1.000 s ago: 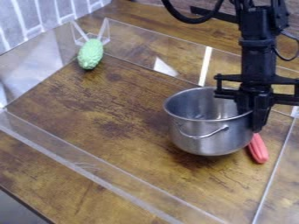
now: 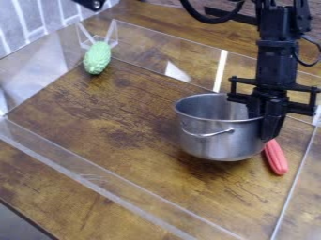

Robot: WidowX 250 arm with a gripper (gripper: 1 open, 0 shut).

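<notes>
A steel pot (image 2: 216,139) with a wire handle sits at the centre right of the camera view. My black gripper (image 2: 268,122) is at the pot's right rim, its fingers pointing down there. It looks shut, though the pot's rim and the dark finger bodies make it hard to see what is between them. A red object (image 2: 276,159) lies on the wood just right of the pot, partly behind it.
A green corn-like toy (image 2: 97,58) lies at the back left inside clear plastic walls. The wooden surface (image 2: 100,122) left of the pot is free. A grey surface with white brick-like lines is at the back left.
The gripper and pot have shifted very slightly to the left since about a second ago; otherwise little differs.
</notes>
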